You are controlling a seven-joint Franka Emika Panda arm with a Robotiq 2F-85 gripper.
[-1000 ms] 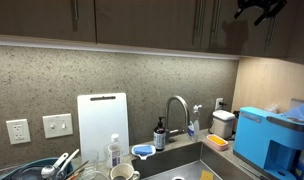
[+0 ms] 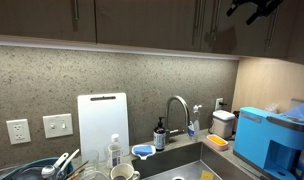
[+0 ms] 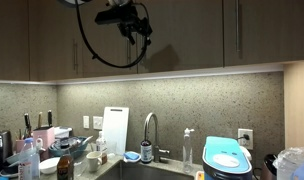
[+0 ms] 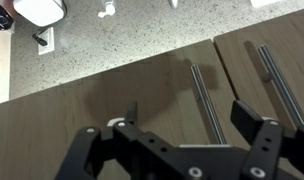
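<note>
My gripper is open, with nothing between its fingers. In the wrist view, a long metal cabinet handle [image 4: 205, 100] on a brown door [image 4: 102, 110] shows in the gap, nearer the right finger. A second handle [image 4: 280, 82] lies farther right. Exterior view 2 has the gripper [image 3: 135, 28] high up in front of the upper cabinets [image 3: 182, 35], well above the counter. Only a dark part of the arm and gripper [image 2: 256, 10] reaches into the top right of exterior view 1. How far the fingers are from the door, I cannot tell.
Below stand a sink [image 2: 192, 158] with a tall faucet [image 2: 179, 105], a soap bottle [image 2: 160, 134], a white cutting board [image 2: 102, 122] and a blue machine [image 2: 264, 138]. Clear bottles and dishes crowd the counter's left. The space before the cabinets looks free.
The dark gripper at the top right of exterior view 1 has shifted slightly left over the last second. Everything on the counter is unchanged.
</note>
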